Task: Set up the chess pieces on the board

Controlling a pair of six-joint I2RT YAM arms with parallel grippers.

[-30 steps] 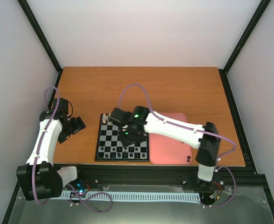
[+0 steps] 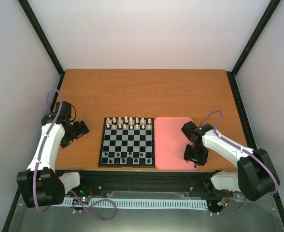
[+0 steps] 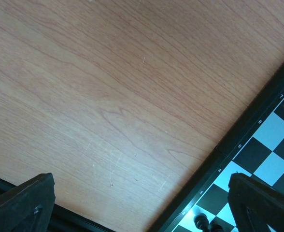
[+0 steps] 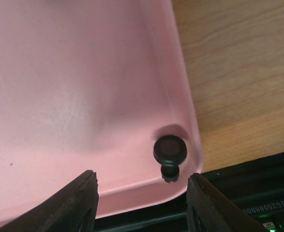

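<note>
The chessboard (image 2: 126, 145) (image 3: 272, 154) holds white pieces (image 2: 125, 125) along its back rows and black pieces (image 2: 129, 159) (image 3: 201, 221) along the front. A single black piece (image 4: 170, 152) lies in the front right corner of the pink tray (image 2: 171, 140) (image 4: 74, 96). My right gripper (image 2: 195, 157) is over that corner with its fingers apart on either side just short of the piece, nothing between them. My left gripper (image 2: 74, 135) stands open over bare table left of the board.
The wooden table (image 2: 142, 89) is clear behind the board and tray. A dark frame rail (image 2: 132, 176) runs along the front edge, close to the tray corner and the right gripper.
My right arm has swung from over the chessboard rightward to the front right corner of the tray. The left arm is unmoved.
</note>
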